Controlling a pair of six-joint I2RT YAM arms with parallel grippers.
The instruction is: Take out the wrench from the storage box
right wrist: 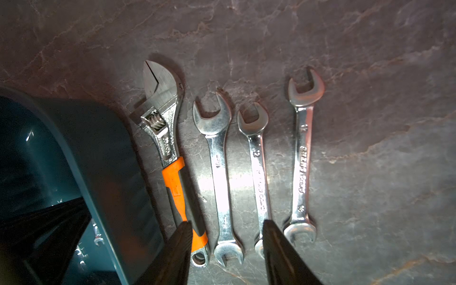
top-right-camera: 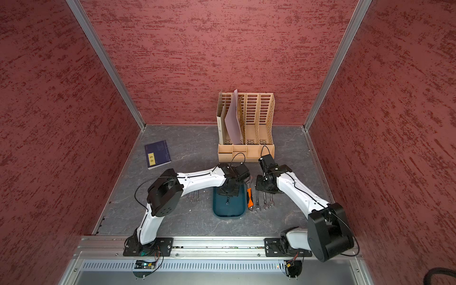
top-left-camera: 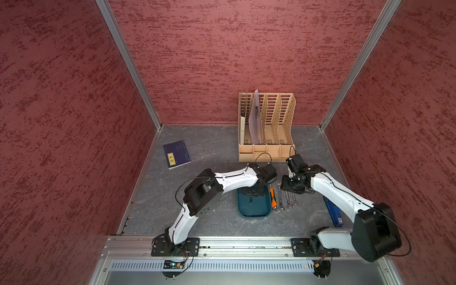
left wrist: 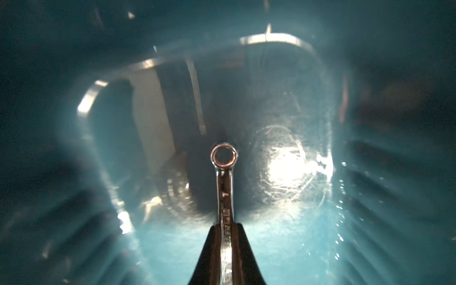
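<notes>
The teal storage box sits at the middle front of the table. My left gripper is shut on a small chrome wrench, whose ring end points away from the fingers over the box's shiny floor. From above, the tip of this wrench shows against the box interior; the left arm hides the rest. My right gripper hangs above the table right of the box, fingers apart and nothing held. Below it lie an adjustable wrench with an orange handle and three chrome wrenches, including a middle one.
Behind the box stands a beige rack with folders. A blue notebook lies at the left, and a blue case by the right arm. Several small wrenches lie left of the box. The front left table is otherwise clear.
</notes>
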